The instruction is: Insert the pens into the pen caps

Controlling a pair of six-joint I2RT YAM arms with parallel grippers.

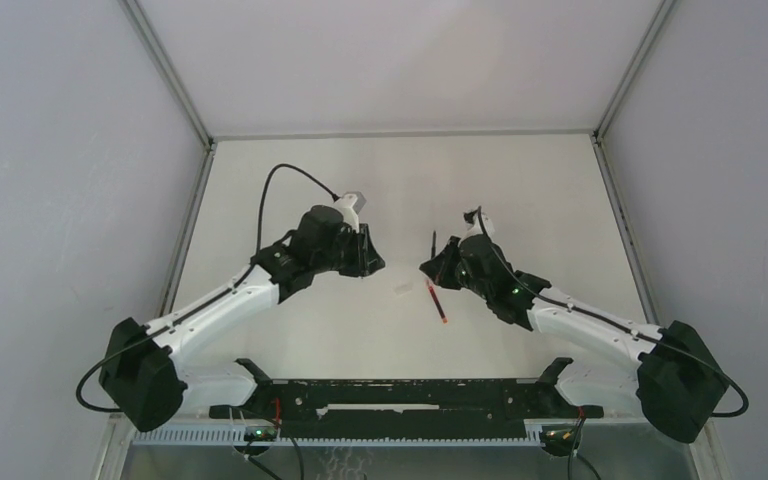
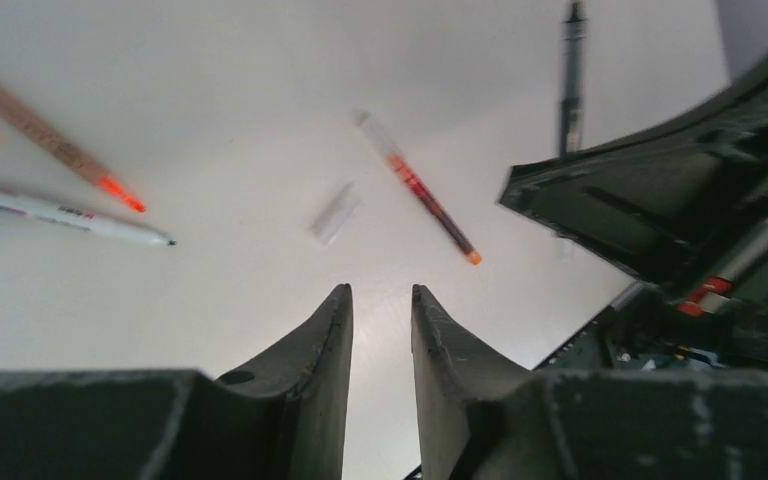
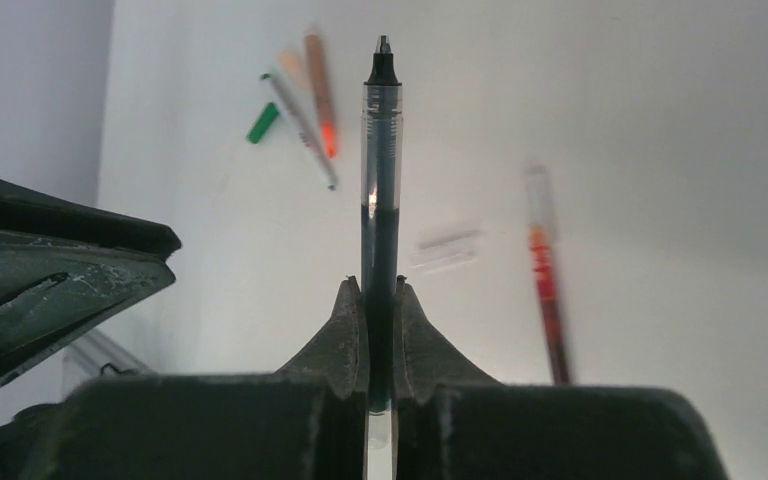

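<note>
My right gripper is shut on a black pen (image 3: 381, 160), held upright in the top view with its tip away from the fingers. My left gripper is part open with nothing between its fingers, facing the right gripper a short way off. On the table lie a red-and-black pen with clear cap end, a small clear cap, an orange-tipped brown pen, a white marker and, in the right wrist view, a green cap (image 3: 263, 122).
The white table (image 1: 280, 180) is walled at the back and sides. Its back area and front left are largely clear.
</note>
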